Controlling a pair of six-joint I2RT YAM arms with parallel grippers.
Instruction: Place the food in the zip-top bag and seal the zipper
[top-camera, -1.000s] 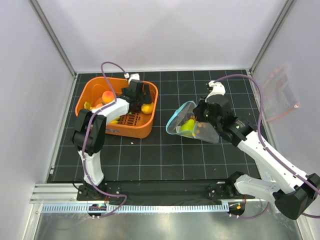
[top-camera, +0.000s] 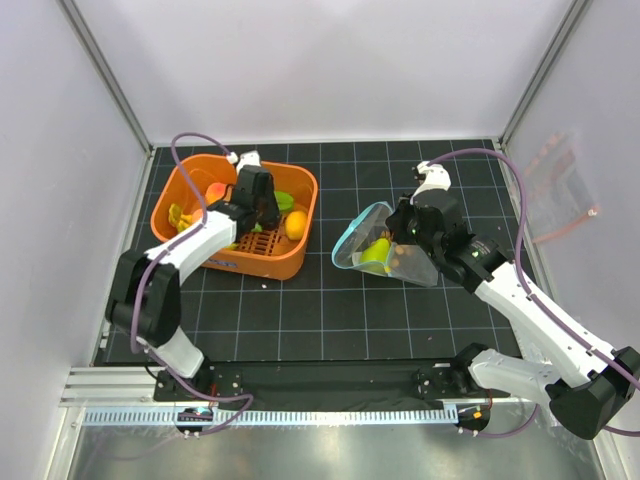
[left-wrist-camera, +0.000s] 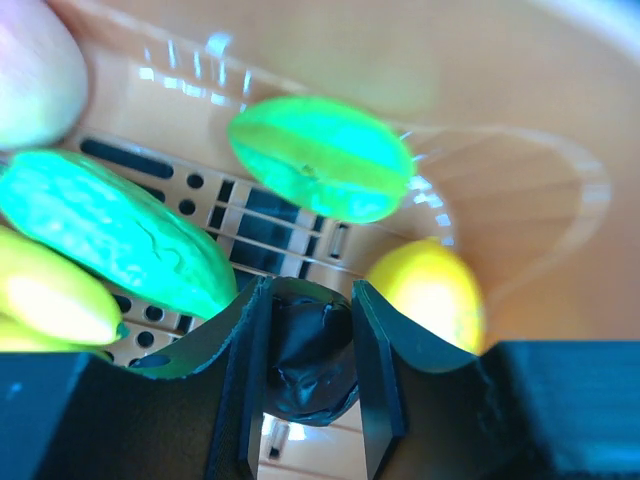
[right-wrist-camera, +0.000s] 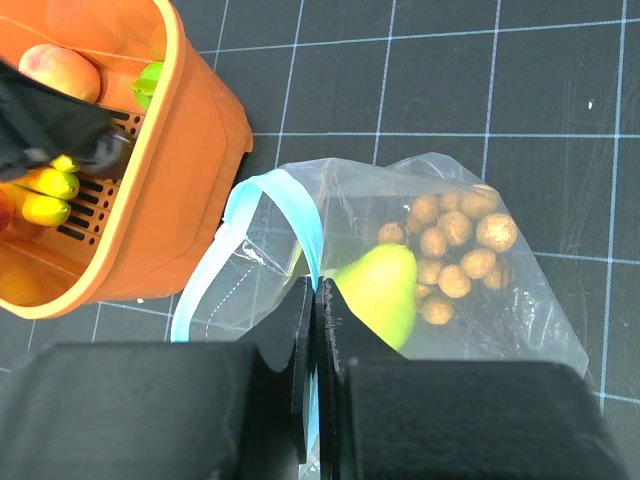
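Observation:
My left gripper is inside the orange bin (top-camera: 280, 262), its fingers around a dark rounded item (left-wrist-camera: 308, 385), likely an avocado. Around it lie a green cucumber (left-wrist-camera: 125, 230), a star fruit (left-wrist-camera: 320, 155), a lemon (left-wrist-camera: 425, 285), bananas (left-wrist-camera: 50, 290) and a peach (right-wrist-camera: 60, 70). My right gripper is shut on the blue zipper edge of the clear bag (right-wrist-camera: 480, 330), which holds a pale green pear (right-wrist-camera: 375, 290) and several small brown round items (right-wrist-camera: 455, 230).
Dark gridded mat (top-camera: 320, 320) is clear in front of the bin and bag. The bag stands right of the bin.
The left arm has pulled back slightly leftward within the bin, uncovering more of the fruit on the right. The right arm has not moved.

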